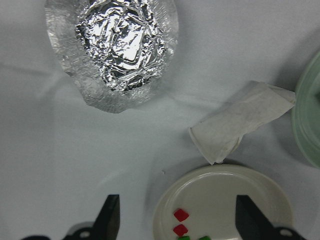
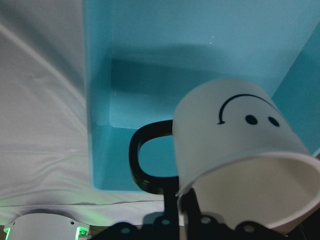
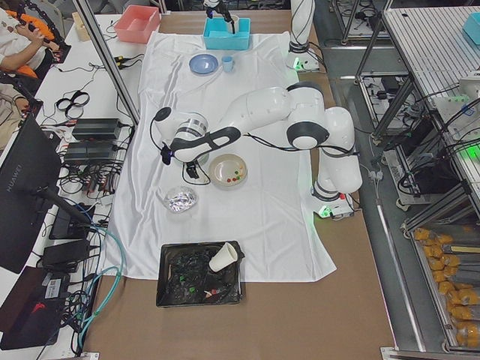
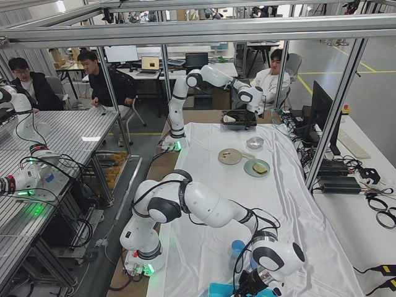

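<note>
My left gripper hangs open over the cloth, with a beige plate (image 1: 210,190) holding red and green pieces, a foil bowl (image 1: 120,55), a crumpled paper (image 1: 240,120) and the rim of a green plate (image 1: 305,120) below it. In the right wrist view my right gripper is shut on a white mug (image 2: 225,130) with a black handle and a printed face. The mug is tilted over the blue bin (image 2: 140,90).
A black lined tray (image 3: 180,274) with a white cup (image 3: 223,256) lies at the near end. A blue plate (image 3: 203,64) and blue cup (image 3: 227,64) stand near the bin. The cloth between holds the beige and green plates, the foil bowl and the crumpled paper.
</note>
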